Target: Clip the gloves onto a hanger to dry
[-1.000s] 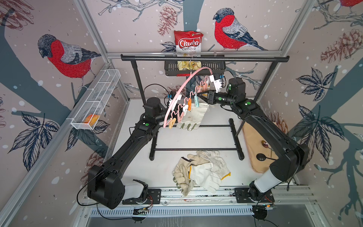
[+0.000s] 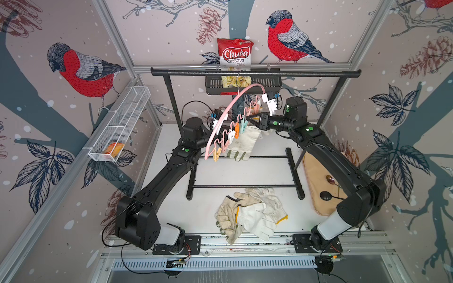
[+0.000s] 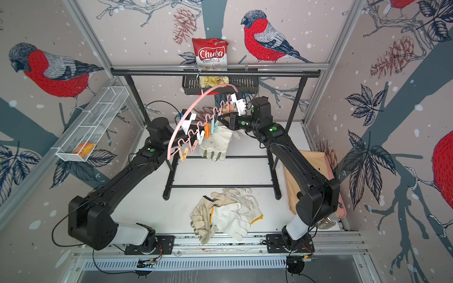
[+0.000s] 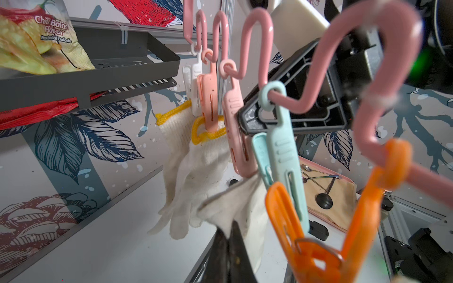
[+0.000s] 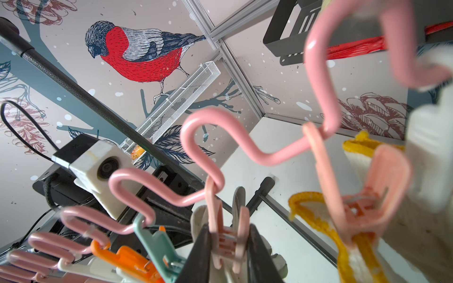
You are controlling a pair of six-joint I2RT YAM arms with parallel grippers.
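A pink hanger [image 2: 233,106] hangs from the black rail, bearing clips in several colours. My right gripper is shut on a pink clip [image 5: 216,212], squeezing its handles. Below that clip hangs a white glove [image 2: 248,140]; in the left wrist view its cloth [image 4: 236,200] is drawn to a point at my left gripper, shut on its edge. The glove's top edge reaches the pink clip's lower end [image 4: 245,162]; whether it lies between the clip's jaws I cannot tell. Yellow-cuffed white gloves [image 4: 200,162] hang from salmon and white clips.
More gloves [image 2: 254,212] lie piled at the table's front. A light blue clip [image 4: 285,146] and an orange clip [image 4: 302,235] hang close to my left gripper. Behind the hanger is a dark shelf [image 2: 212,85] with a chip bag.
The left arm has shifted slightly, carrying the glove a little to the back, toward the clip in my right gripper. The light blue clip has tilted. The right arm stays still.
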